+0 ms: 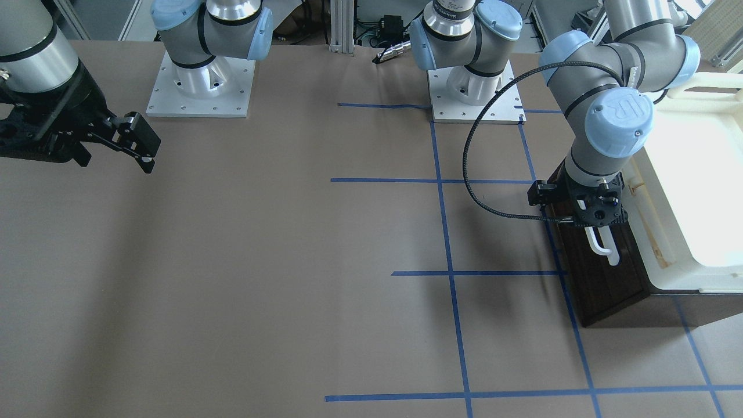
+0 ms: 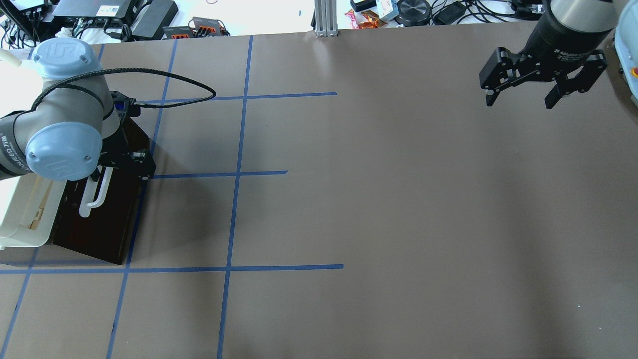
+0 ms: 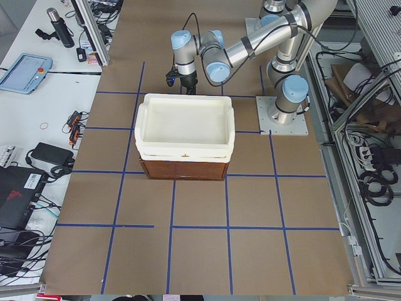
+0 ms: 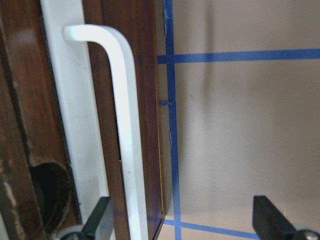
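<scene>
A dark wooden box point(image 1: 613, 292) stands on the taped table with a white handle point(image 1: 592, 240) on its side, topped by an open white bin point(image 3: 184, 125). My gripper hangs just over that side, around the upper part of the handle. In the left wrist view its two fingertips are wide apart, the vertical handle bar point(image 4: 130, 140) lying between them, nearer the left finger, with nothing clasped.
A second arm with a black gripper point(image 2: 538, 78) hangs at the other side. Other arm bases point(image 1: 202, 97) stand at the back. The middle of the table is clear.
</scene>
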